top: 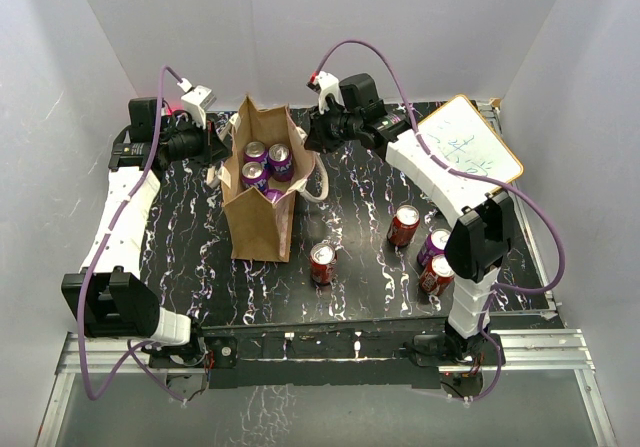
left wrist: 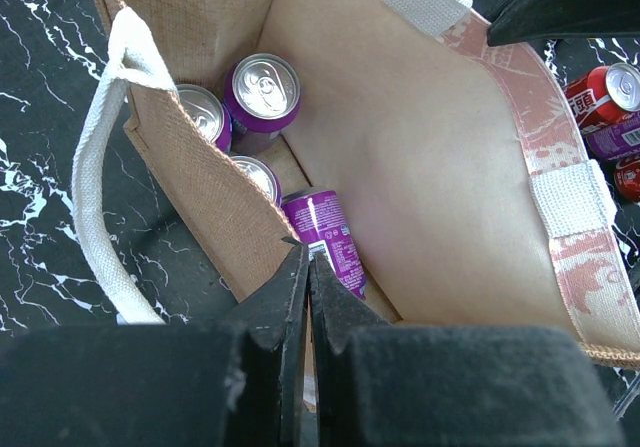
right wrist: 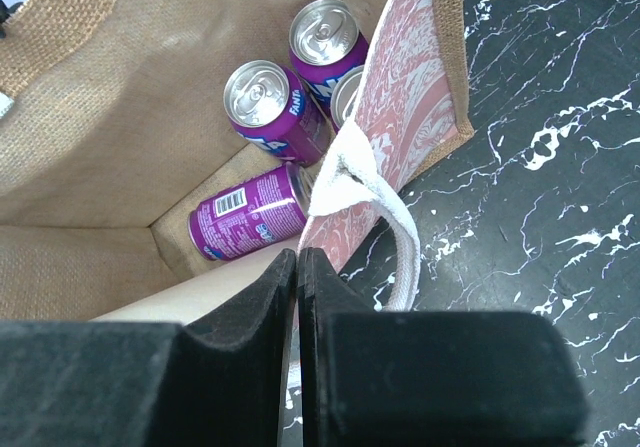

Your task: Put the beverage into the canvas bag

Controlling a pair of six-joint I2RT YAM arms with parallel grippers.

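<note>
The open canvas bag stands mid-left on the table, holding several purple Fanta cans, one lying on its side at the bottom. My left gripper is shut at the bag's left side, nothing visible between its fingers. My right gripper is shut on the bag's right rim beside a white strap, at the patterned lining edge.
Red cans stand on the marble table, with a purple can and another red one at front right. A whiteboard lies back right.
</note>
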